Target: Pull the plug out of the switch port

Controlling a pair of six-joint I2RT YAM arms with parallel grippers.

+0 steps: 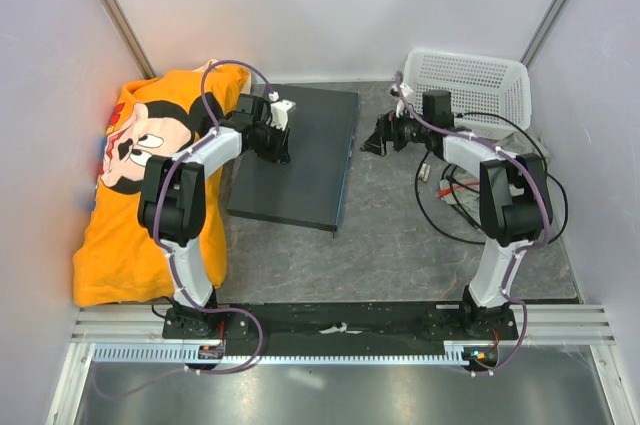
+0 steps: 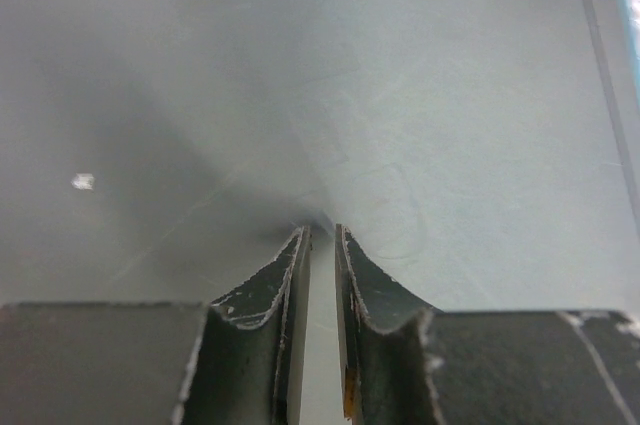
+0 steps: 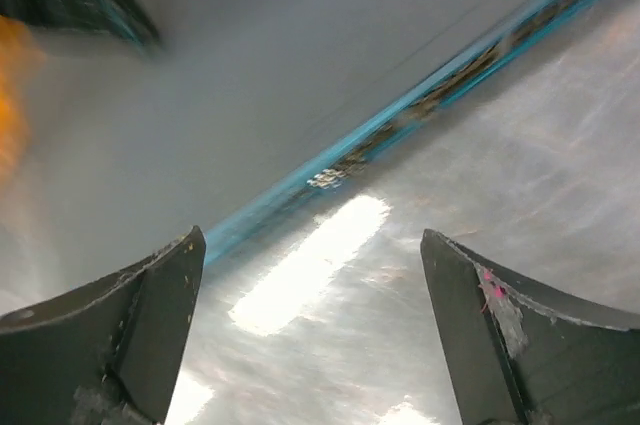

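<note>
The switch (image 1: 300, 185), a dark flat box, lies in the middle with a blue-edged side (image 3: 300, 185) holding a row of ports facing right. I can't make out a plug in the ports. My left gripper (image 1: 275, 145) is over the switch's top, its fingertips (image 2: 300, 235) close together with a narrow gap and nothing visible between them. My right gripper (image 1: 383, 138) is just right of the port side; in the right wrist view its fingers (image 3: 130, 335) stand wide apart with nothing between, blurred ports beyond.
An orange cartoon cloth (image 1: 120, 255) covers the left. A white basket (image 1: 470, 75) stands at back right, with black and red cables (image 1: 450, 230) below it. The grey floor (image 1: 390, 255) front-middle is clear. Walls enclose the space.
</note>
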